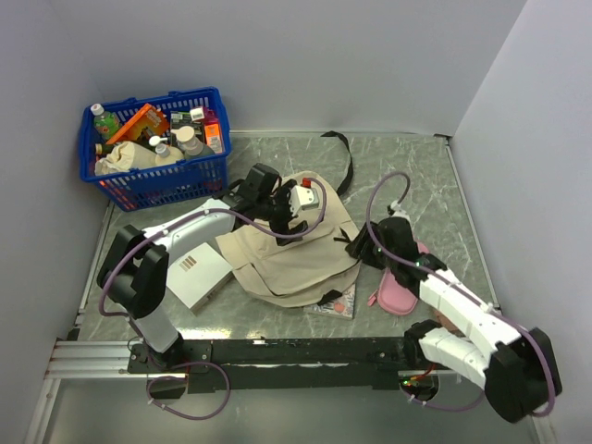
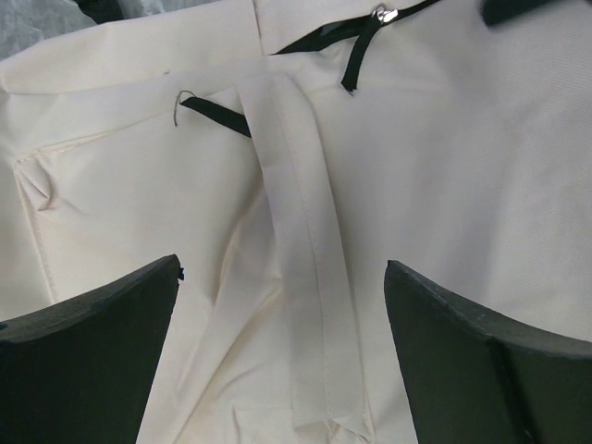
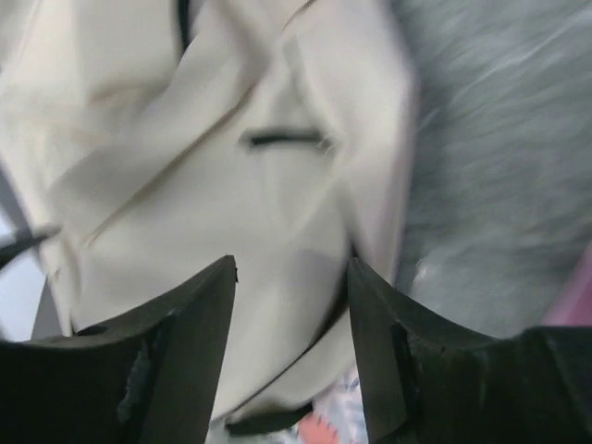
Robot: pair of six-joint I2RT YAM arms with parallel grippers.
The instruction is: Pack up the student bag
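A cream cloth bag point(image 1: 296, 264) lies flat and wrinkled in the middle of the table, its black zipper point(image 2: 335, 35) showing in the left wrist view. Over its upper part hangs my left gripper point(image 1: 293, 236), open, with bag cloth below and nothing held. My right gripper point(image 1: 356, 248) stands open at the bag's right edge; in the blurred right wrist view the cloth is seen between and beyond its fingers, none of it gripped. To the right lies a pink case point(image 1: 398, 294), partly under the right arm. A white box point(image 1: 199, 276) rests left of the bag.
A blue basket point(image 1: 166, 190) full of bottles and packets fills the back left. A colourful printed packet point(image 1: 340, 305) pokes out from under the bag's front edge. A black strap point(image 1: 346, 176) trails behind the bag. Bare tabletop point(image 1: 402, 153) is free at the back right.
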